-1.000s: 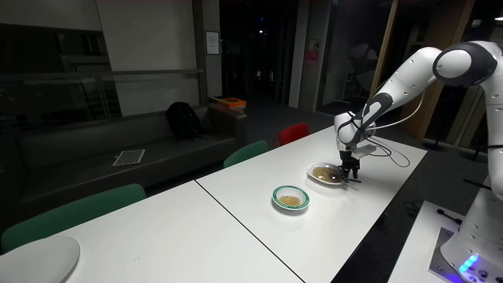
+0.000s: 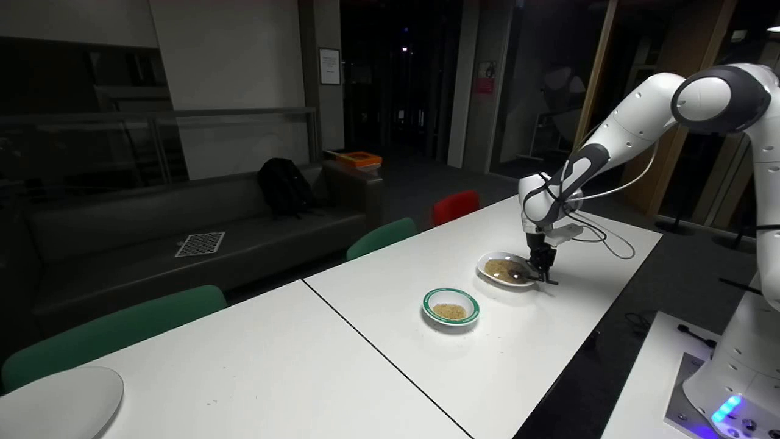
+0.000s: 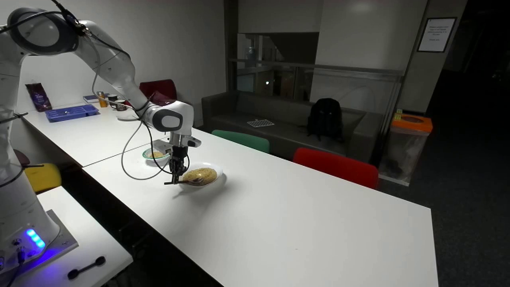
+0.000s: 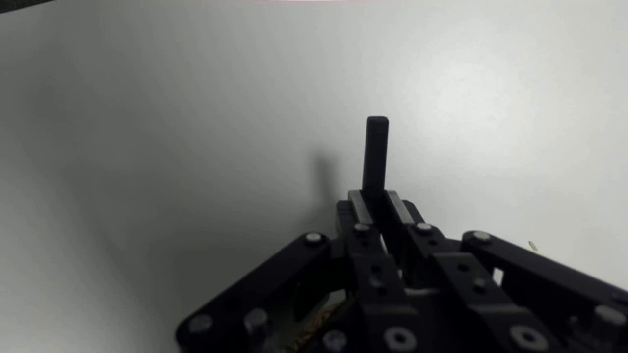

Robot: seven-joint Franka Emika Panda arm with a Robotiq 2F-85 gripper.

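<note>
My gripper is shut on the dark handle point(image 4: 375, 150) of a spoon, and the handle's end sticks out past the fingers in the wrist view. The spoon's bowl point(image 3: 197, 179) rests among the grain in a white oval dish point(image 3: 217, 168). Its handle runs over the dish's near rim. In exterior view 1 the gripper point(image 2: 542, 271) stands at the right end of that dish point(image 2: 481, 268). Tan grain point(image 2: 501, 270) covers the dish's bottom. A green-rimmed bowl point(image 2: 475, 304) holds a smaller heap of grain point(image 2: 450, 311), apart from the dish.
Free white table point(image 3: 287, 215) lies on the far side of the dish from the bowl. A pale plate point(image 2: 62, 402) sits at the near left in exterior view 1. A blue tray point(image 3: 71, 114) and cups stand at the back. Cables point(image 3: 125, 165) loop beside the arm.
The gripper's fingers have closed on the spoon handle; a second ago they stood apart around it. The arm, dish and bowl look unmoved.
</note>
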